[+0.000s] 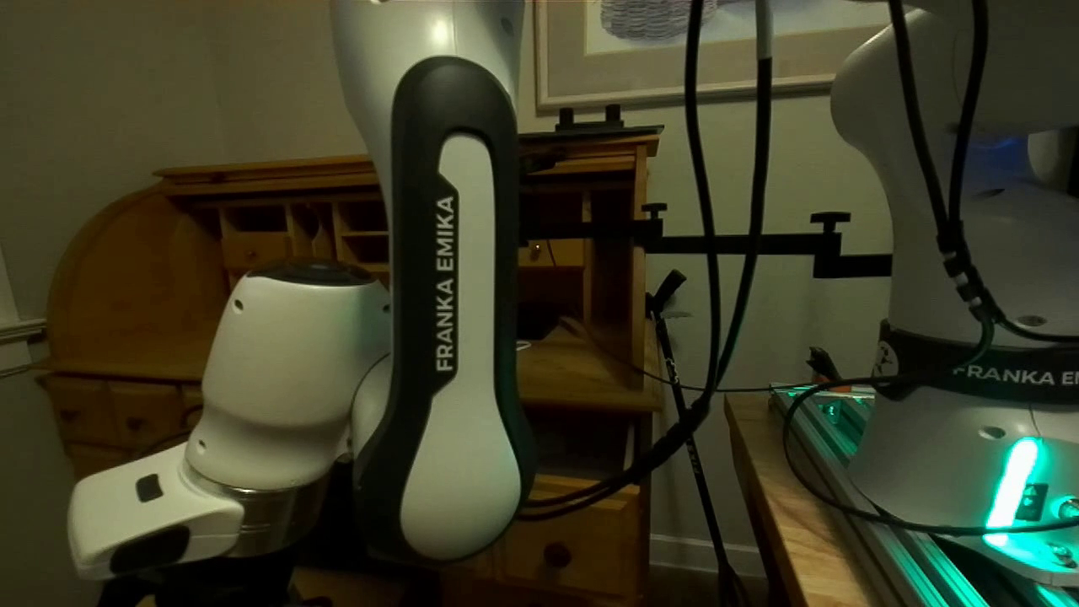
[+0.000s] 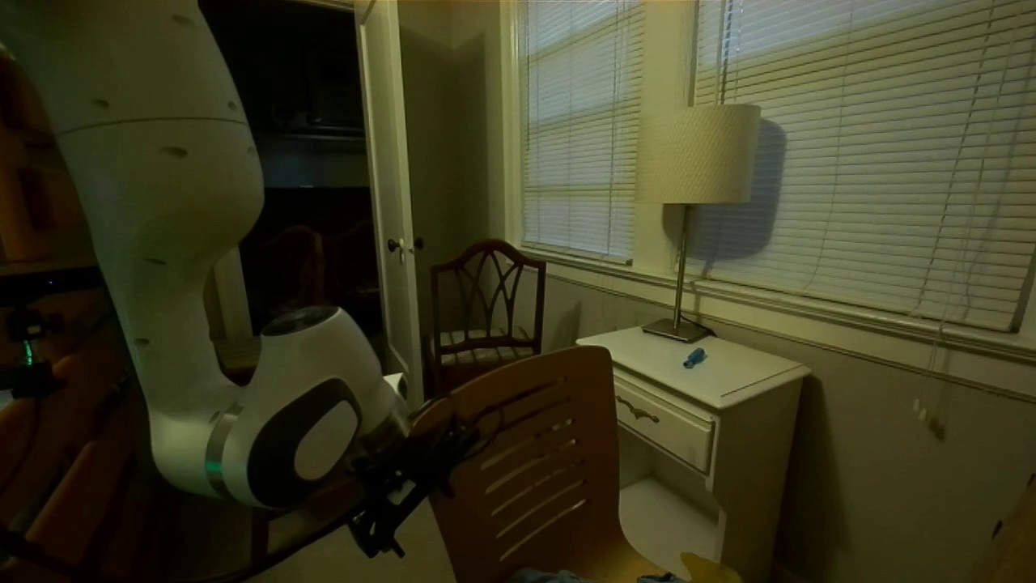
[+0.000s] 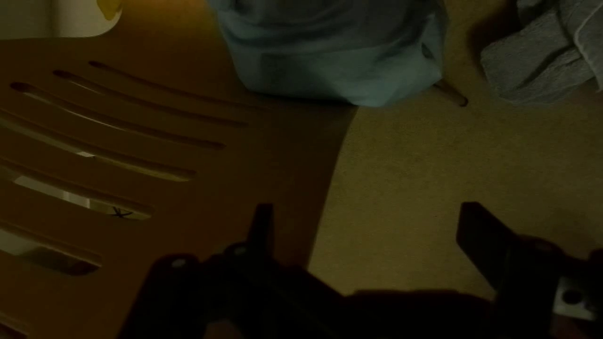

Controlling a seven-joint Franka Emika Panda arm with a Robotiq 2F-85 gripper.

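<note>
In the wrist view my gripper stands open, its dark fingers wide apart with nothing between them. Below it lie the edge of a wooden chair back [image 3: 271,164] and bare beige carpet [image 3: 395,186]. A blue-grey cloth [image 3: 339,62] rests at the chair at the top of that view, and a grey cloth [image 3: 542,62] lies on the floor at the top right. From the second exterior view, the gripper [image 2: 379,539] is a dark shape pointing down beside the slatted chair [image 2: 544,437]. The first exterior view cuts off the fingers at its lower edge.
A white nightstand [image 2: 699,364] holds a lamp [image 2: 701,155] and a small blue object [image 2: 694,359]. A dark chair [image 2: 486,311] stands by the door. The roll-top desk [image 1: 577,374] is behind the arm; black cables [image 1: 698,405] hang beside it.
</note>
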